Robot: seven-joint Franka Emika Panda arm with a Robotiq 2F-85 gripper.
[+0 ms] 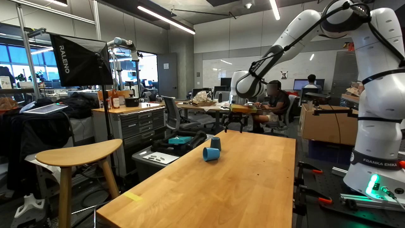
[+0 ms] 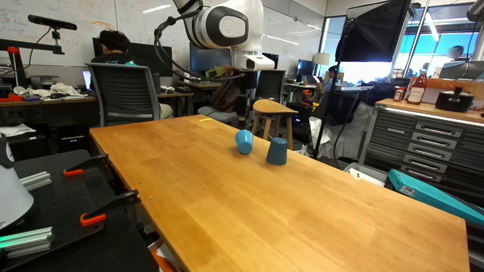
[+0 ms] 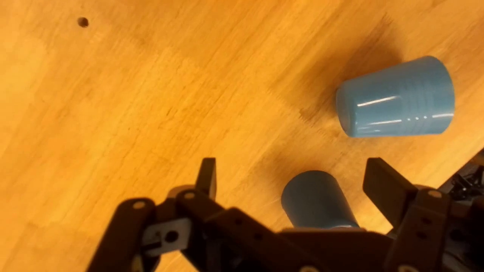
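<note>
A light blue cup (image 1: 211, 153) lies on its side on the wooden table, its mouth toward the left in exterior view 1. Close by, apart from it, a dark blue-grey cup (image 2: 277, 152) stands upside down near the table's edge. In the wrist view the light blue cup (image 3: 397, 99) is at upper right, beyond the fingers. The dark cup (image 3: 317, 197) shows lower down between the wide-apart fingers, partly hidden by the gripper body. My gripper (image 1: 233, 130) is open above the table, holding nothing; in exterior view 2 it hangs behind the cups.
Most of the table (image 1: 243, 190) is bare. Both cups are near its long edge, beside a grey bin (image 1: 150, 167) with a teal box. A stool (image 1: 79, 152) stands off the table's corner. Clamps (image 2: 111, 204) grip the edge on the robot's side.
</note>
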